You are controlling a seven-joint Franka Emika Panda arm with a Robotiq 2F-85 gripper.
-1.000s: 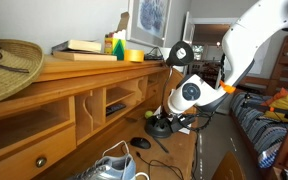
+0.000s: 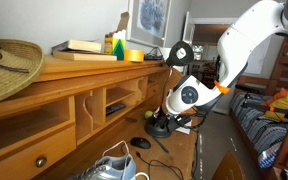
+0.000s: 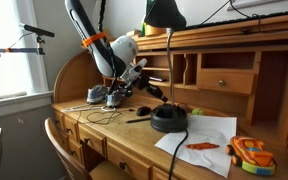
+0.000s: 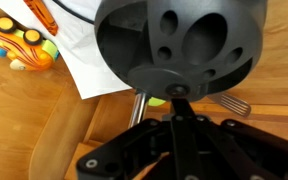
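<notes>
My gripper is shut, its dark fingertips together at the lower edge of the lamp base in the wrist view, with nothing visible between them. The black lamp base [image 4: 134,40], with holes in its top, fills the upper middle there. A metal pole [image 4: 137,110] runs down beside it. In exterior view 2 the lamp's round black base [image 3: 168,119] stands on the desk, its shade [image 3: 166,14] high above, and my gripper [image 3: 142,74] is to the left of the pole.
White paper [image 3: 209,143] with an orange item on it lies right of the lamp base, beside an orange toy [image 3: 250,155]. A black mouse [image 2: 140,142], cables and a grey shoe [image 2: 110,167] occupy the desk. Cubbies and drawers line the back.
The arm has shifted slightly over the desk, staying near the lamp. The lamp, mouse and shoe look unmoved.
</notes>
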